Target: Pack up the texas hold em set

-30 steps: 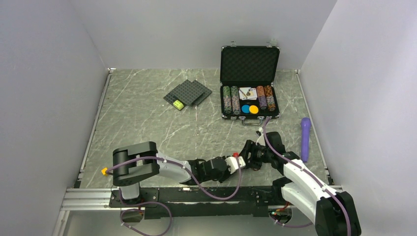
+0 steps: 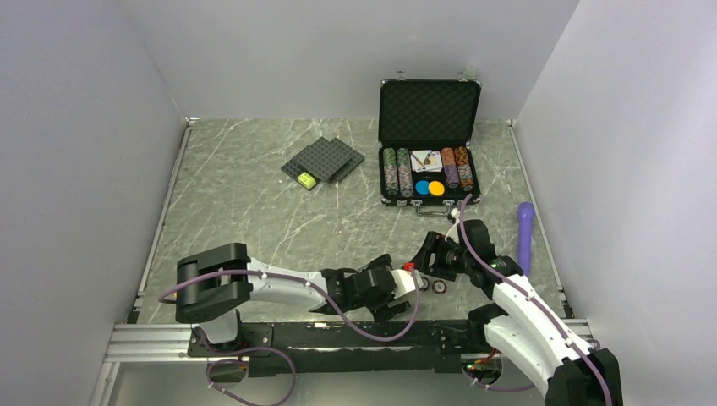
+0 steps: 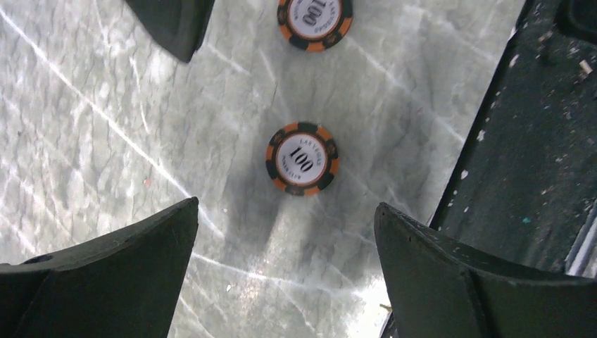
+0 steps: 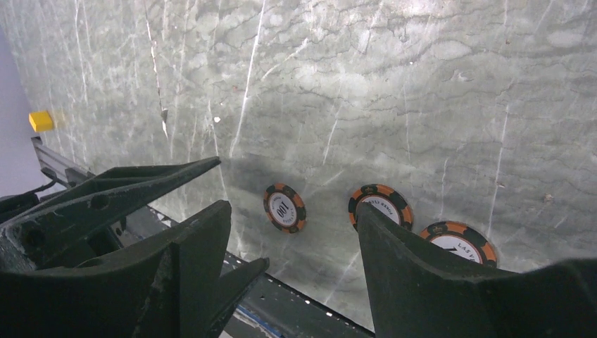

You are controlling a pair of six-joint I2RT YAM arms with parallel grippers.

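Orange-and-black 100 chips lie loose on the marble near the front edge. In the left wrist view one chip [image 3: 302, 159] sits between and beyond the spread fingers of my open left gripper, another [image 3: 315, 17] higher up. My open right gripper is over a chip [image 4: 284, 208], with two more chips [image 4: 380, 202] to its right, partly behind a finger; the left gripper's fingers reach into that view from the left. The open black case [image 2: 429, 112] at back right holds chip rows [image 2: 403, 172], cards and blue and yellow discs.
Dark grid mats [image 2: 325, 159] with a green-yellow block [image 2: 307, 180] lie at back centre. A purple rod [image 2: 524, 241] lies along the right side; a yellow block [image 4: 41, 121] appears in the right wrist view. The left and middle table are largely clear.
My right arm has lifted and shifted slightly back and right, uncovering chips in the top view. The left arm has shifted slightly.
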